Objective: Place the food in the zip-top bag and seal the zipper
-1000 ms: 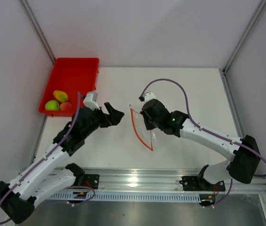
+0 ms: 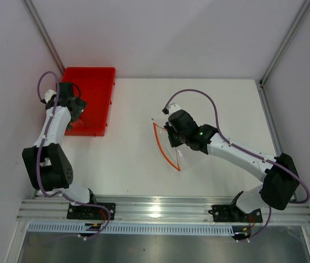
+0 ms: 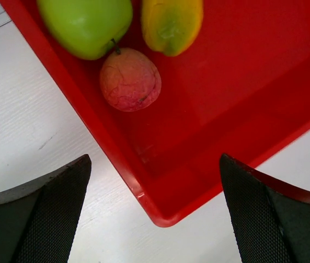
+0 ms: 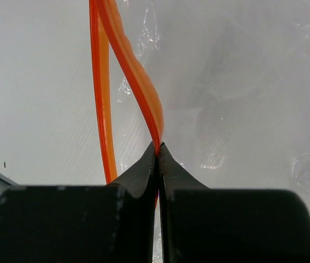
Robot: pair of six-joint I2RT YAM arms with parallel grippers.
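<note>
A green apple (image 3: 86, 24), a yellow-green fruit (image 3: 171, 24) and a wrinkled pinkish-red fruit (image 3: 130, 80) lie together in the red bin (image 2: 97, 82). Over the bin's near end, my left gripper is open, its fingers apart with no food between them. From above, its arm hides most of the food. The clear zip top bag (image 4: 242, 93) with its orange zipper (image 4: 136, 71) lies mid-table. My right gripper is shut on one orange edge of the bag; the two zipper strips stand apart along part of the mouth.
The bin's walls (image 3: 78, 104) rise round the food, close to my left fingers. White table (image 2: 127, 164) is clear between bin and bag. Grey walls border the table at the back and both sides.
My left arm has swung left and away from the front, from open table to over the red bin, now covering the food from above. The right arm has shifted only slightly, still at the bag.
</note>
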